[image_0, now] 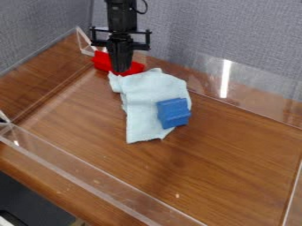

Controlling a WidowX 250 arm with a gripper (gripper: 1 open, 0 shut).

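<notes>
My black gripper point(122, 67) points down at the back left, its tip over a red object point(104, 62) near the back wall. It looks shut; whether anything is between its fingers is too small to tell. A crumpled pale blue-white cloth point(144, 95) lies just in front of it, reaching toward the middle of the wooden surface. A blue block point(174, 112) rests on the cloth's right side.
Clear plastic walls point(246, 109) border the wooden tray floor point(218, 172). The front, left and right of the floor are clear.
</notes>
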